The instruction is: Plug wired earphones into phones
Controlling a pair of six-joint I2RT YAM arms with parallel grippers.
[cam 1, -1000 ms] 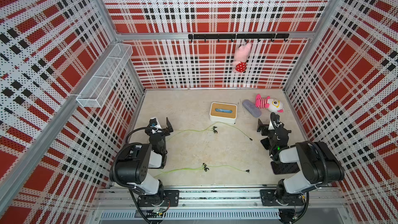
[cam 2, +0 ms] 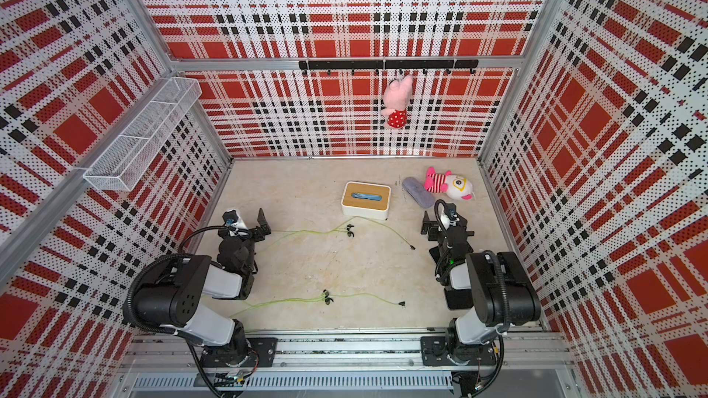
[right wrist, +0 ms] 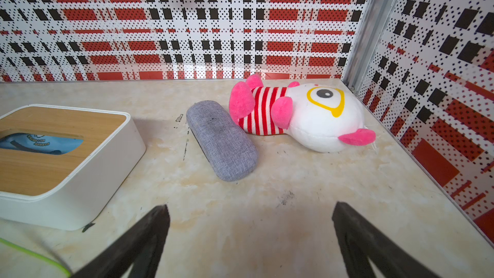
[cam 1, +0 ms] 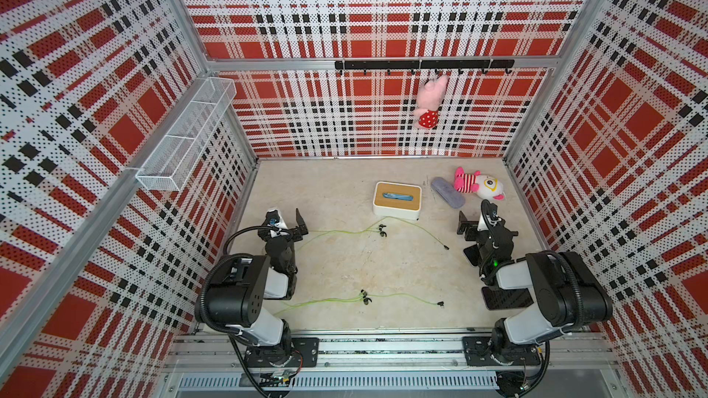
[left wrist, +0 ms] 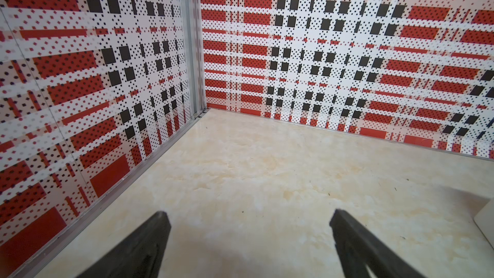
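Observation:
Two green wired earphones lie spread across the table. The far earphone cord [cam 1: 346, 232] runs past the tissue box and ends in a dark plug [cam 1: 446, 247] toward the right. Nearer the front edge, the second earphone cord [cam 1: 317, 300] ends at another dark plug [cam 1: 440, 303]. A black phone [cam 2: 458, 299] lies flat at the front right, and a second dark phone [cam 1: 472, 253] is mostly hidden under the right arm. My left gripper is open above bare table at the left. At the right, my right gripper also stands open and empty.
A white tissue box [cam 1: 398, 210] with a wooden top stands mid-back. Behind my right gripper lie a grey cushioned case [right wrist: 223, 141] and a striped plush toy [right wrist: 308, 115]. Table with two green earphone cords across it stretches between the arms. A wire basket [cam 1: 188, 136] hangs on the left wall.

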